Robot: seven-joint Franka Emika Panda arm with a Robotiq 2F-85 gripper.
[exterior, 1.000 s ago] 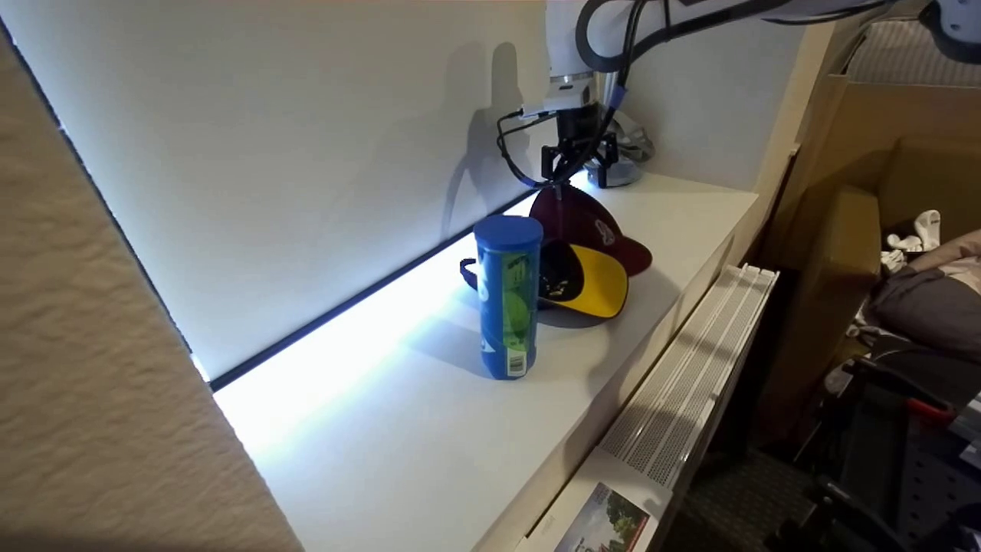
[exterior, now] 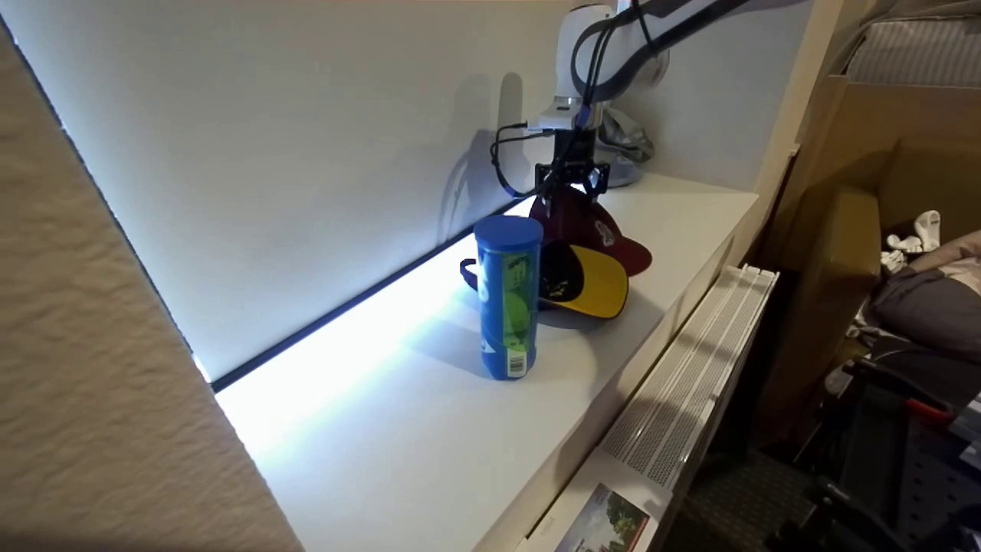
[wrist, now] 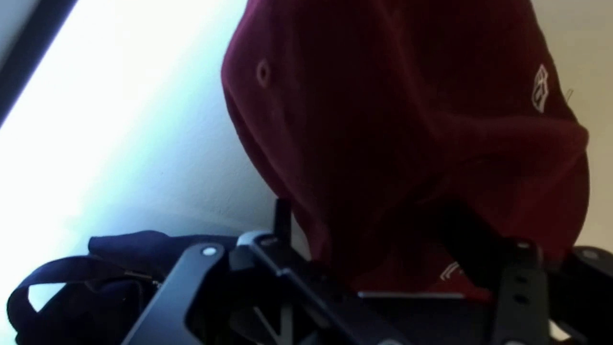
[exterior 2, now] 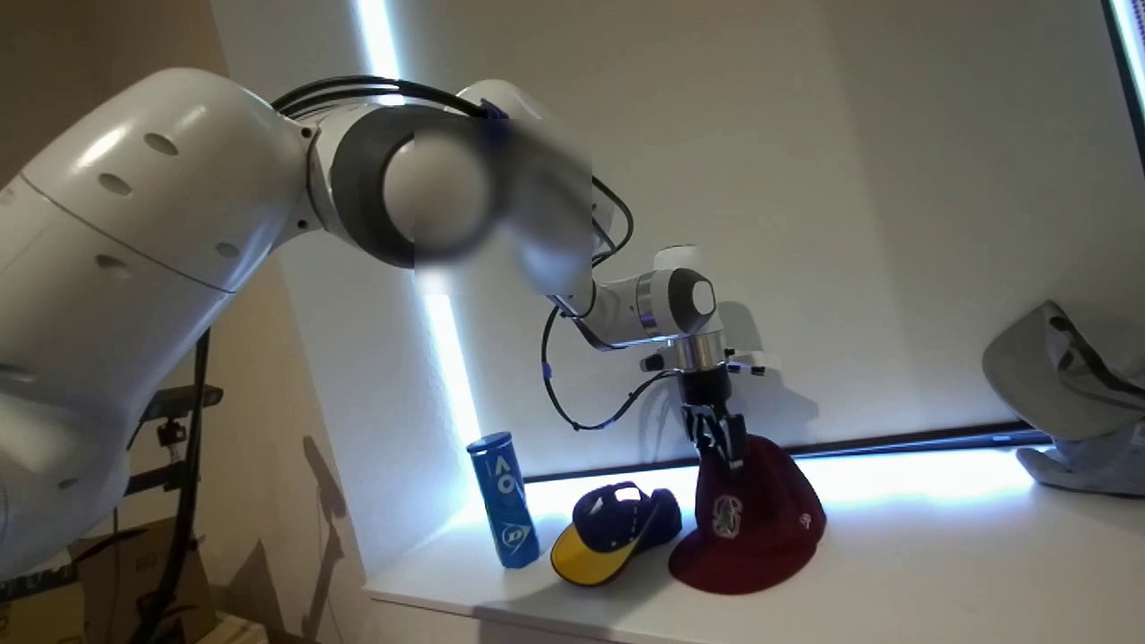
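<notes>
A dark red cap [exterior: 590, 230] rests on the white ledge, its brim toward the ledge's front edge. My gripper [exterior: 572, 192] is low over the crown, pointing down. In exterior view 2, the gripper [exterior 2: 716, 449] overlaps the cap's upper left part. The wrist view shows the fingers [wrist: 281, 221] spread apart, with the red cap [wrist: 356, 143] filling the space beyond and between them. Whether the pads touch the fabric cannot be made out. Beside the red cap lies a navy cap with a yellow brim [exterior 2: 601, 547].
A blue tennis-ball can [exterior: 508, 303] stands upright near the navy cap. Grey caps [exterior 2: 1073, 397] sit further along the ledge [exterior 2: 945, 547], against the wall. Open ledge surface lies between them and the red cap. A wall [exterior: 303, 165] runs close behind.
My gripper has come down toward the red cap's crown and shifted slightly left in exterior view 1. Its fingers look closer together. The caps and can have stayed put.
</notes>
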